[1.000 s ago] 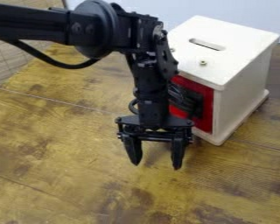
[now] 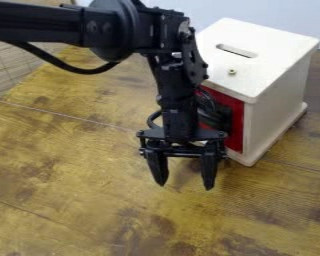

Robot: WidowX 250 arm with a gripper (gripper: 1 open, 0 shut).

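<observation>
My black gripper (image 2: 184,172) hangs pointing down over the wooden table, its two fingers apart with nothing between them. It is in front of a white wooden box (image 2: 276,100) with a slot and a small knob on top and a red panel (image 2: 232,131) on its left face, which my arm partly hides.
The bare wooden table (image 2: 63,180) is clear on the left and in front. A pale wall stands behind the box, and a tiled or gridded surface shows at the upper left.
My gripper has shifted slightly to the right over the last second, with its fingers still apart. The box has not moved.
</observation>
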